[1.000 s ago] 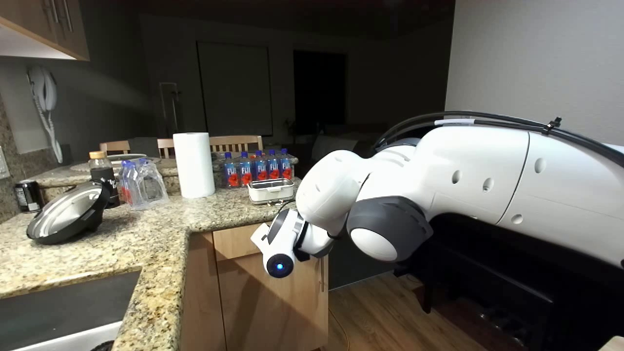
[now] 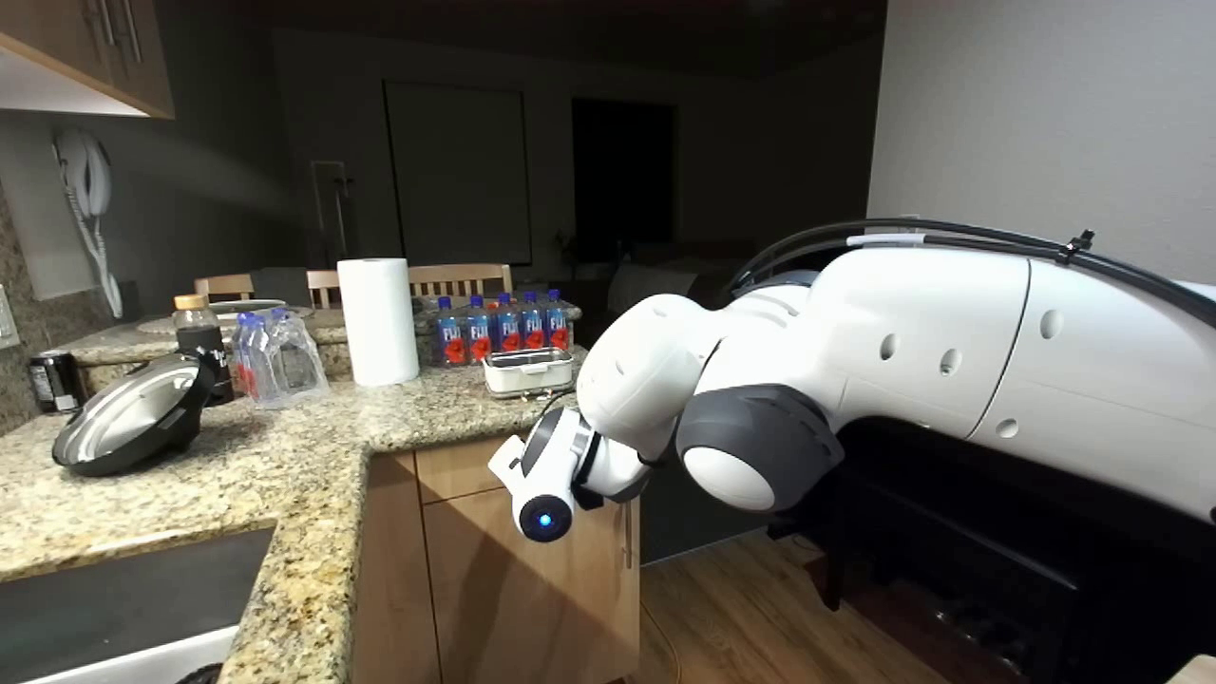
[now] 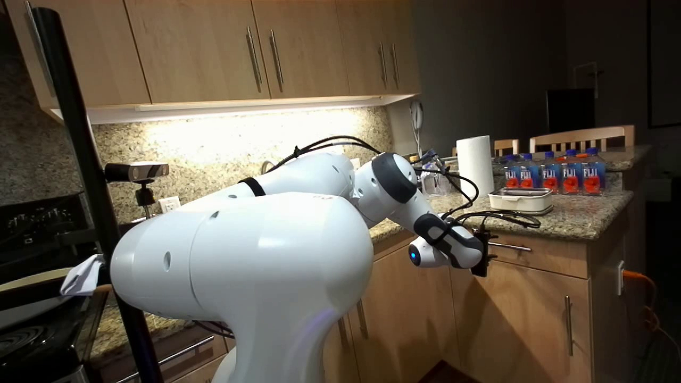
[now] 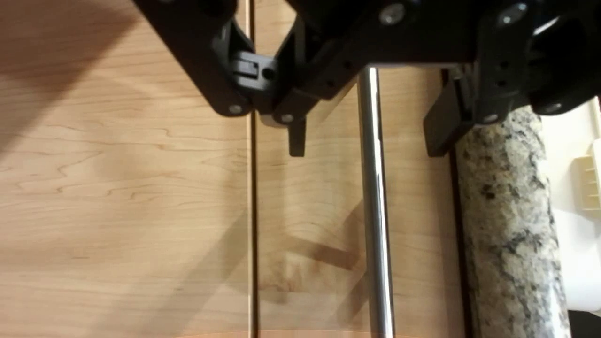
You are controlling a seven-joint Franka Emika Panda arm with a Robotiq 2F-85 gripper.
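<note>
In the wrist view my gripper stands open, one finger on each side of a long metal drawer handle (image 4: pixel 374 186). Clear space shows between the bar and either fingertip. The handle is fixed to a wooden drawer front (image 4: pixel 315 225), which looks flush with the cabinet. Exterior view 2 has the gripper (image 3: pixel 490 252) in front of that drawer, just under the counter edge, with the end of the handle (image 3: pixel 514 247) sticking out to its right. From exterior view 1 the arm hides the fingers and the handle.
The granite counter edge (image 4: pixel 507 214) runs close beside one finger. Above it sit a white lidded container (image 3: pixel 522 200), a paper towel roll (image 3: pixel 474 167) and several water bottles (image 3: pixel 550 173). A lower cabinet door with a vertical handle (image 3: pixel 569 325) is below the drawer.
No clear movement of the arm shows in exterior view 1. The counter items look the same as before.
</note>
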